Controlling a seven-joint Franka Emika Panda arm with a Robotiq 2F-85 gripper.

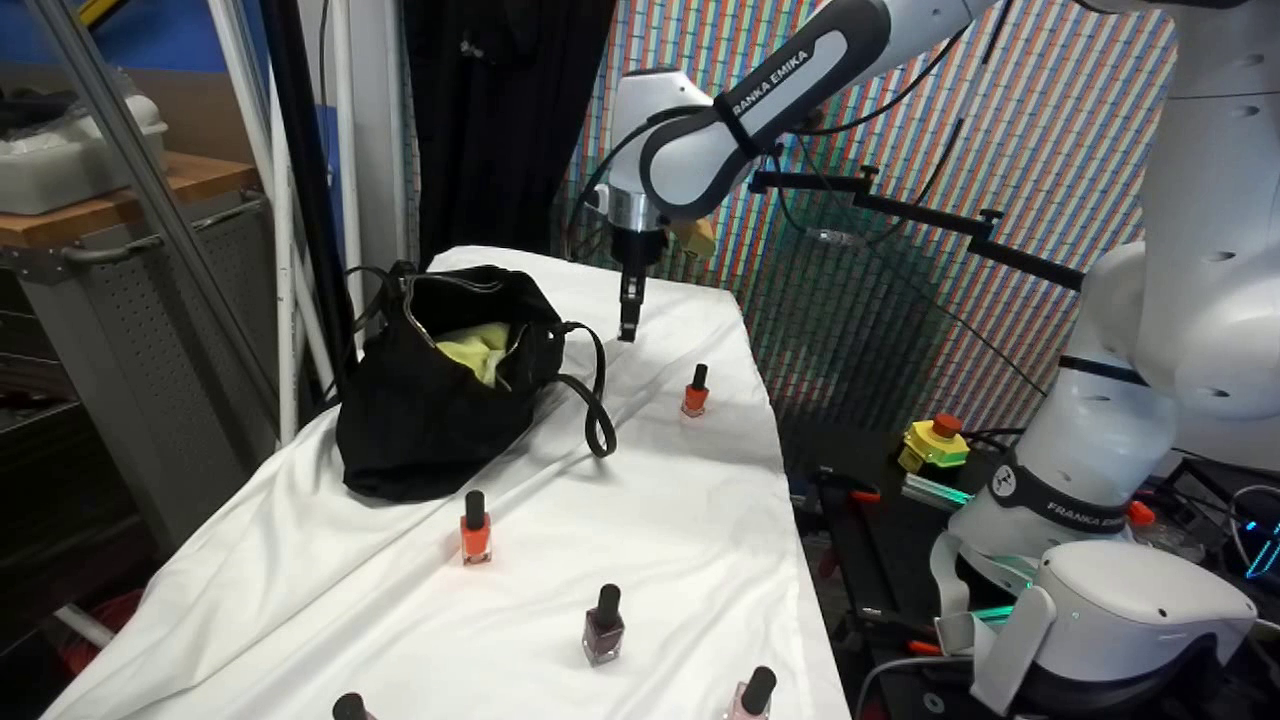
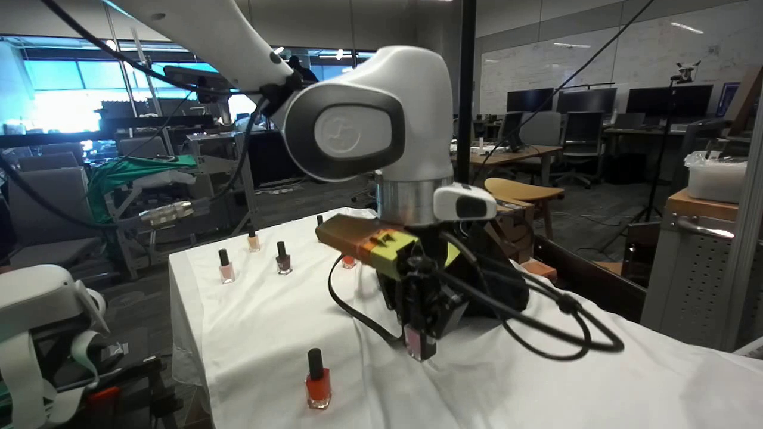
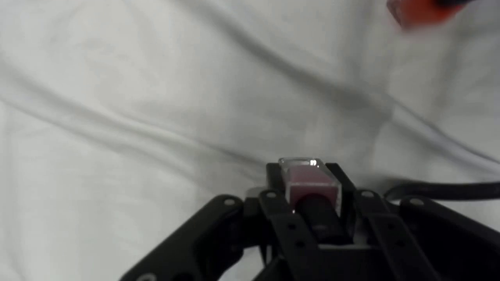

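Between the fingers of my gripper is a pink-mauve nail polish bottle (image 3: pixel 311 180), its clear glass base facing outward and its dark cap back between the fingers. Exterior view 2 shows the same bottle (image 2: pixel 416 342) held above the white cloth. In exterior view 1 the gripper (image 1: pixel 629 330) hangs over the far part of the table, to the right of the open black bag (image 1: pixel 420 408). Yellow cloth (image 1: pixel 480 348) shows inside the bag. An orange-red bottle (image 1: pixel 695 394) stands upright near the gripper, closer to the table's right edge.
Another orange-red bottle (image 1: pixel 476 540) stands in front of the bag. A dark bottle (image 1: pixel 603 634) and a pale pink bottle (image 1: pixel 750 698) are nearer the front. The bag's strap (image 1: pixel 600 414) loops onto the cloth. Open white cloth (image 1: pixel 672 516) lies mid-table.
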